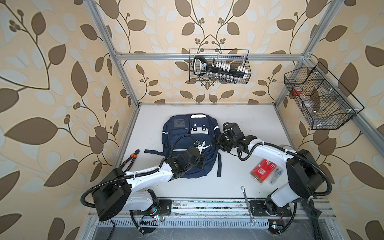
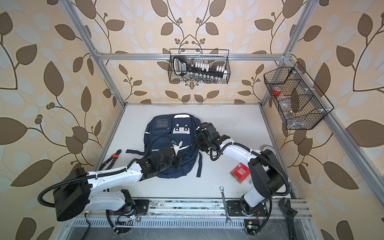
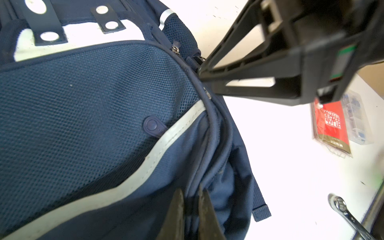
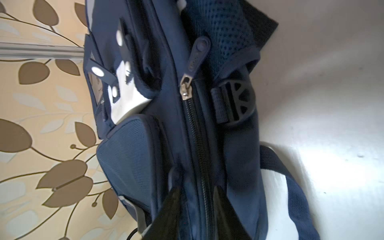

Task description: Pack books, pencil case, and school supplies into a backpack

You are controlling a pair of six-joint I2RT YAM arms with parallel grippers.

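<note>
A navy backpack [image 1: 178,124] lies flat mid-table, front pockets up. My left gripper is shut on fabric along the piped edge of its lower right side. My right gripper is at the bag's right side, fingertips apart over the main zipper track; the zipper pull [image 4: 196,58] lies above them in the right wrist view. A red pack [image 1: 264,168] lies at the right beside a clear compartment box [image 1: 276,175].
Pliers [image 1: 132,158] lie at the left edge, a wrench [image 1: 246,196] at the front edge. Wire baskets [image 1: 219,80] hang on the walls. The table behind the bag is clear.
</note>
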